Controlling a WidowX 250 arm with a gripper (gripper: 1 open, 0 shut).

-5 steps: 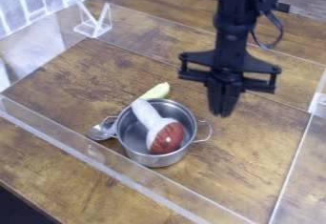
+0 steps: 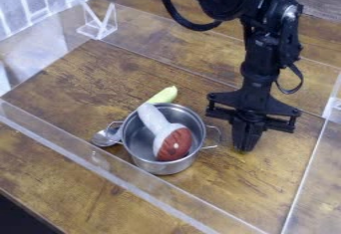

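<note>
My black gripper is down low over the wooden table, just right of a steel pot, its fingertips shut with nothing visible between them. Inside the pot lies a white object with a red-brown round end. A pale yellow-green item lies behind the pot, and a metal spoon is at its left side.
Clear plastic walls edge the work area at the right and front. A small white frame stands at the back left. The wood surface left of the pot and to the right of my gripper is bare.
My gripper has come down and slightly right toward the table surface beside the pot. The pot and the items around it have not moved.
</note>
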